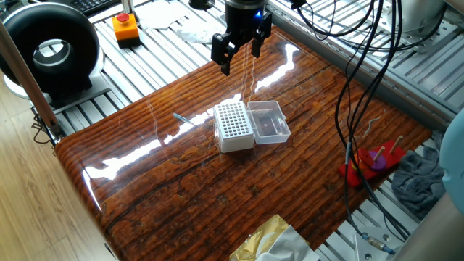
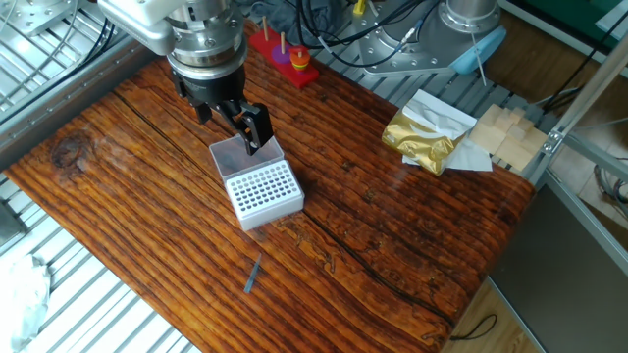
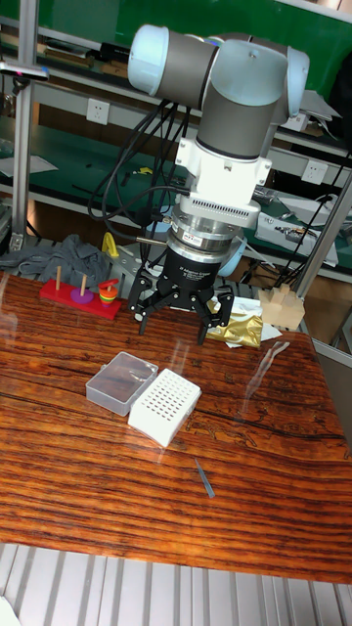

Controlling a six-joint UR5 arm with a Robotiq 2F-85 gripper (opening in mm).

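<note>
A white rack with rows of round holes stands on the wooden table, its clear lid folded open beside it. Off to one side of the rack lies a thin bluish pipette tip or small tube, flat on the wood and apart from the box. High above the table my gripper hangs open, its black fingers spread wide with nothing between them. Exterior view 2 shows the rack and the small tube too, with the gripper overlapping the lid's far side.
A red board with pegs and coloured rings sits at the table's edge. Gold packaging and wooden blocks lie at another edge. Dark cables hang over one side. Much of the tabletop around the rack is bare.
</note>
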